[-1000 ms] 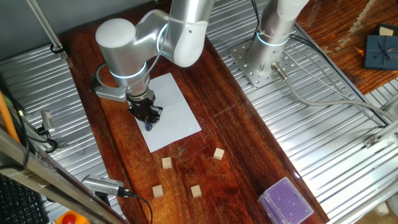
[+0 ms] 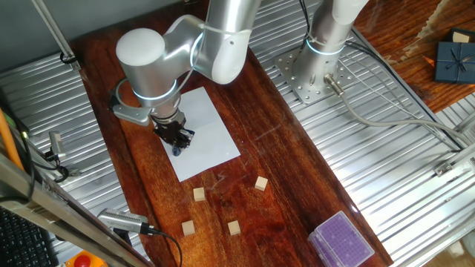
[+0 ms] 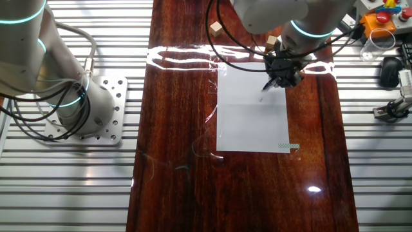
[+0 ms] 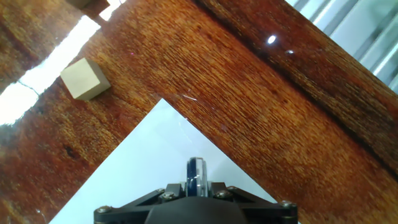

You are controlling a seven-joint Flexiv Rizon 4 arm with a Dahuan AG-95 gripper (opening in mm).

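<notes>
A white sheet of paper [image 2: 215,141] lies on the dark wooden table. Over its left part, in exterior view 1, hangs my gripper [image 2: 179,145], pointing down. The wrist view shows a narrow dark-blue and clear item [image 4: 196,176], like a small tape roll seen edge-on, upright between the fingers of the gripper, which looks shut on it. Whether its lower end touches the paper cannot be made out. In exterior view 2 the gripper [image 3: 278,78] is over the paper's upper right part [image 3: 251,122]. No clear drawn mark shows on the sheet.
Several wooden cubes stand beyond the sheet, one of them a pale cube [image 4: 84,79] near its corner. A purple box [image 2: 343,239] sits at the table's end. Green patterned tape [image 3: 289,146] lies at one paper corner. The table around the sheet is otherwise clear.
The upper arm and wrist have shifted very slightly to the right in exterior view 1, and the gripper has turned or moved a little. Paper, cubes and box have stayed put.
</notes>
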